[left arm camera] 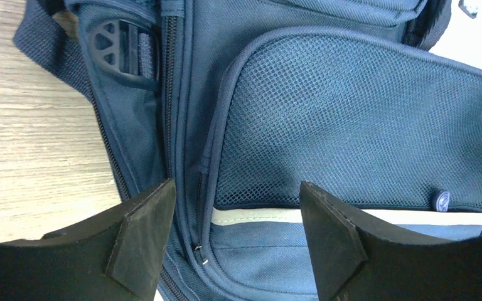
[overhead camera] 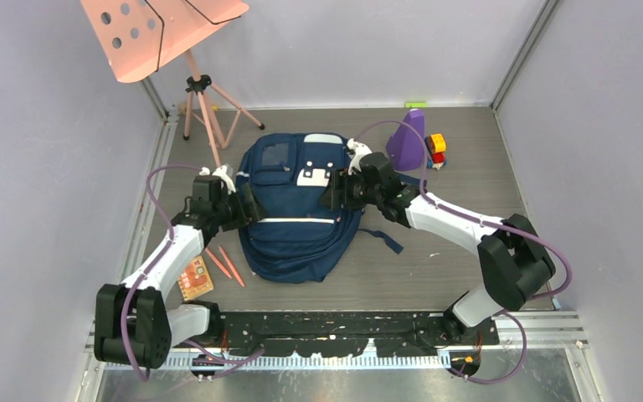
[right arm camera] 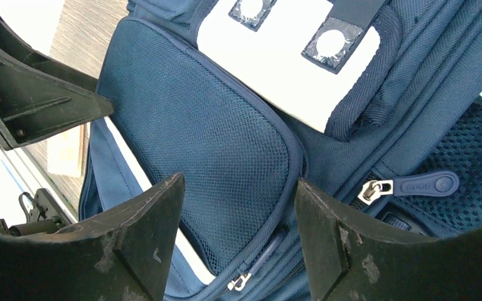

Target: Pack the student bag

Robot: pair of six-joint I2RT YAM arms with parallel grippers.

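A dark blue backpack lies flat on the table, its front with the white trim facing up. Over its left edge my left gripper is partly open; in the left wrist view, bag fabric and some of the table show beyond the fingers, near the mesh pocket. My right gripper stands open over the bag's right side. In the right wrist view, its fingers straddle the pocket's piped edge, close to a zipper pull. An orange notebook and two orange pencils lie to the left of the bag.
A purple case and a red-and-yellow toy stand at the back right. At the back left is a pink tripod stand. Table to the right of the bag is free apart from a strap.
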